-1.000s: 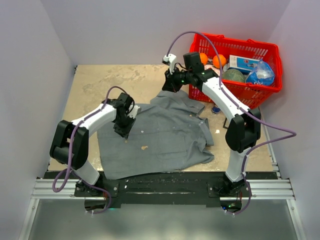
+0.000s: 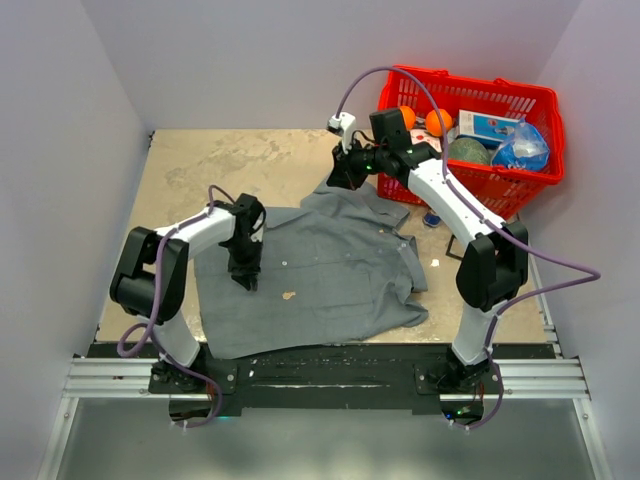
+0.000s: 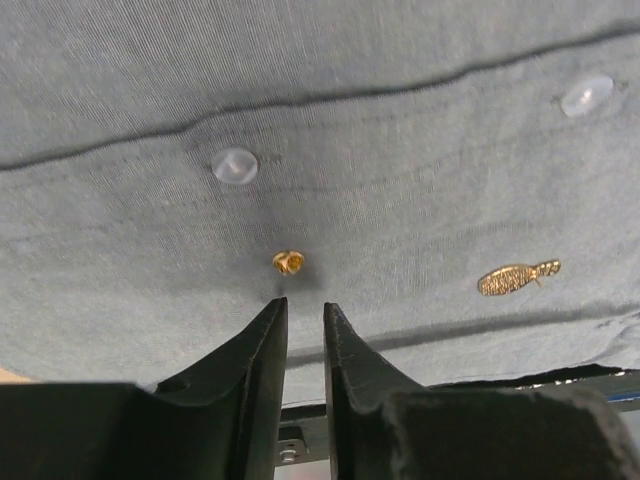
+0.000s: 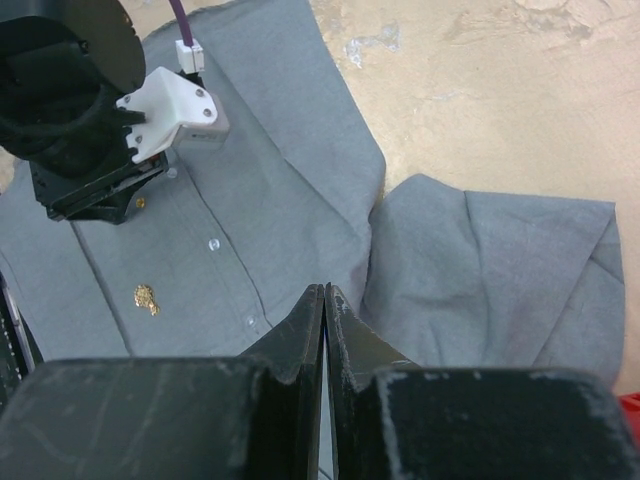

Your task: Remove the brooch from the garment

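The grey garment (image 2: 320, 270) lies spread over the table. On it is a gold, fish-like ornament (image 3: 515, 277), and left of that a smaller gold piece (image 3: 288, 262); which one is the brooch I cannot tell. My left gripper points at the cloth with a narrow gap between its fingers and nothing in it. The small gold piece appears just past its fingertips (image 3: 279, 308). In the right wrist view, the ornament (image 4: 146, 299) shows clear of the left gripper. My right gripper is shut, above the garment's far part, nothing visible between its fingers.
A red basket (image 2: 480, 88) holding fruit and packages stands at the back right, close to the right arm. Clear buttons (image 3: 235, 166) run along the garment's placket. Bare tabletop (image 2: 240, 160) lies behind the garment.
My left gripper has come toward the front and turned, now covering the small gold piece in the top view. The right arm has shifted slightly right. The garment and larger ornament look unmoved.
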